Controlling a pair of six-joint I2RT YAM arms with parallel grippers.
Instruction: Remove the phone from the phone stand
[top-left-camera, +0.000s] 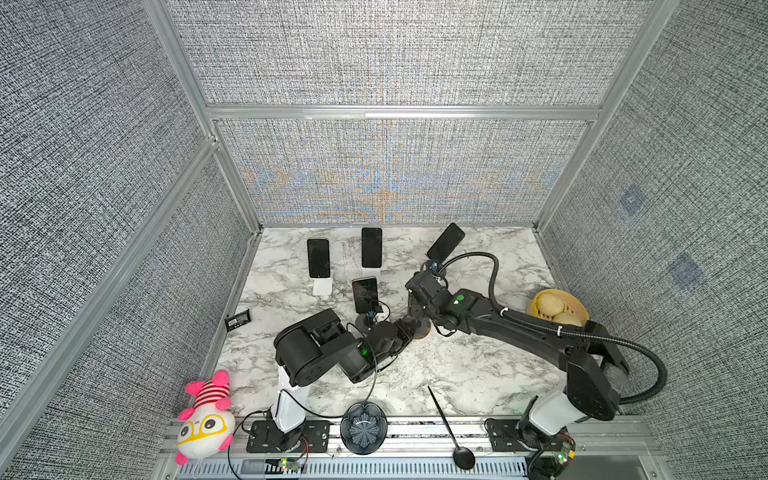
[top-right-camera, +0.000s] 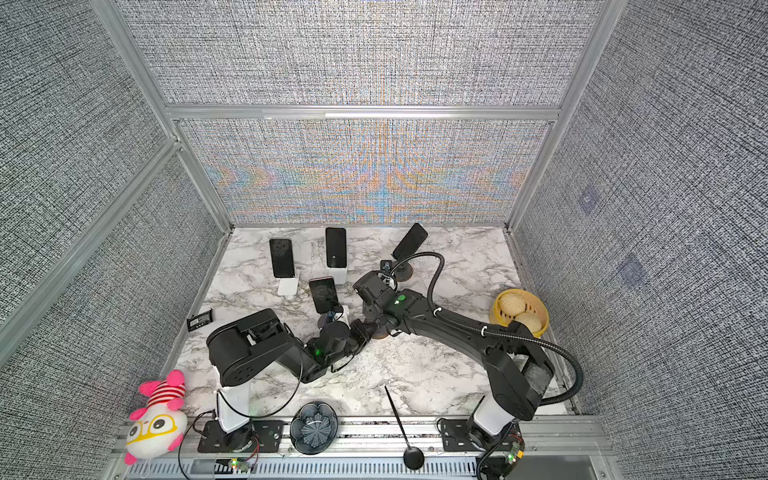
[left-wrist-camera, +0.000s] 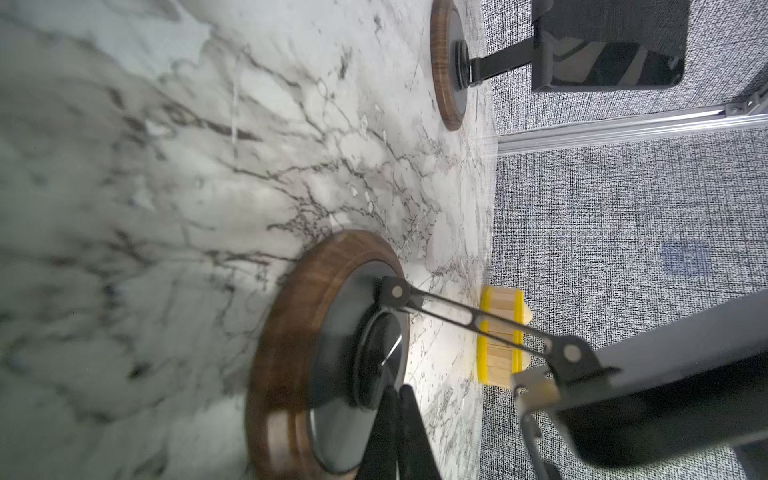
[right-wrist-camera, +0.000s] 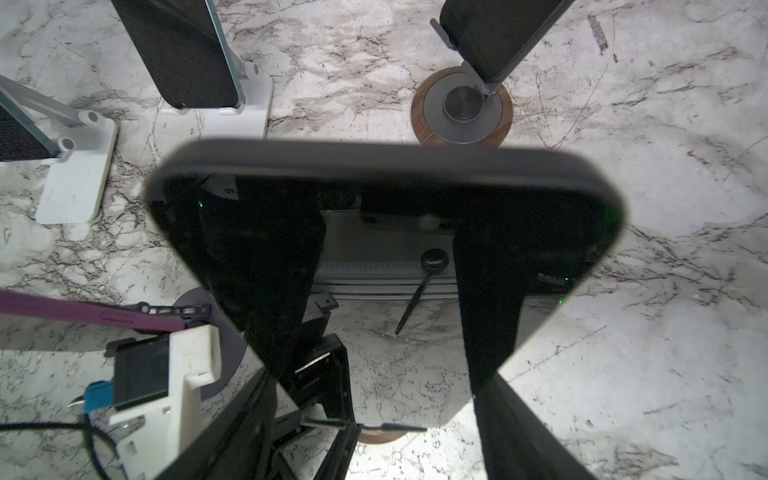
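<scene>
My left gripper is shut beside the wooden round base (left-wrist-camera: 280, 344) of a phone stand, nothing visible between its fingertips. A phone (right-wrist-camera: 384, 164) with dark glossy face fills the middle of the right wrist view, on that stand, between the fingers of my right gripper; contact is unclear. Other phones stand at the back: two on white stands (top-left-camera: 318, 257) (top-left-camera: 371, 246), one tilted on a wooden-based stand (top-left-camera: 445, 241). Another phone (top-left-camera: 365, 294) stands just left of the grippers. The arms hide much of the middle stand in the top views.
A yellow steamer with buns (top-left-camera: 557, 304) is at right. A dark flower-shaped bowl (top-left-camera: 364, 426) and black ladle (top-left-camera: 463, 457) lie at the front edge, a striped plush toy (top-left-camera: 205, 424) at front left. Bare marble shows between front and right arm.
</scene>
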